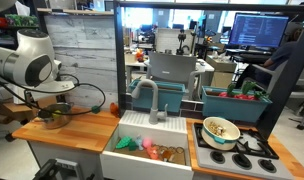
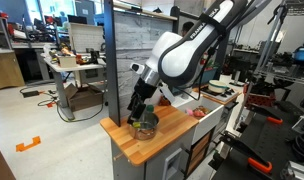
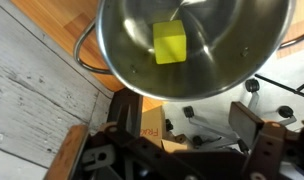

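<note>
A metal pot [image 3: 127,55] with side handles stands at the left end of the wooden counter [image 1: 87,135]. Inside it lies a yellow-green block [image 3: 170,42], seen from above in the wrist view. My gripper is open, its dark fingers spread wide at the bottom of that view, with no object between them. The block sits ahead of the fingertips, not between them. In the second exterior view the gripper [image 2: 138,105] is low over the pot [image 2: 144,127], and the arm partly covers the area.
To the right, a white sink [image 1: 117,163] holds several colourful toys below a grey faucet [image 1: 157,98]. A bowl [image 1: 221,130] rests on the stove [image 1: 242,155]. Behind the pot rises a grey plank wall [image 1: 87,60]. The counter between pot and sink is mostly clear.
</note>
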